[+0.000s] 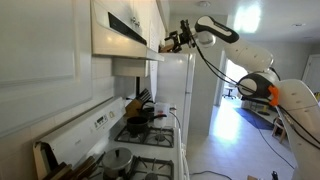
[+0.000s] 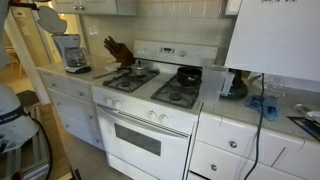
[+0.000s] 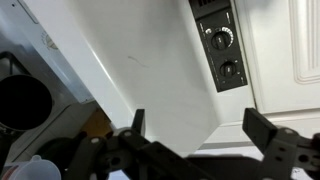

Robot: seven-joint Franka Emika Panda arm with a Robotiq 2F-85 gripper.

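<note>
My gripper stands open in the wrist view, its black fingers wide apart with nothing between them. Beyond them is a white hood [image 3: 150,65] with a black control panel [image 3: 222,45] carrying two round knobs. A white cabinet door [image 3: 285,45] lies to the right of that panel. In exterior view 1 the gripper [image 1: 176,43] is high up, close to the upper cabinets [image 1: 152,20]; whether it touches anything there cannot be told.
Below is a white stove [image 2: 160,92] bearing a lidded pot [image 1: 118,161] and a dark pan [image 1: 137,125]. A knife block [image 2: 119,52] and a coffee maker [image 2: 70,50] stand on the counter. A white fridge [image 1: 173,85] is at the back. Cables run across the floor [image 1: 220,155].
</note>
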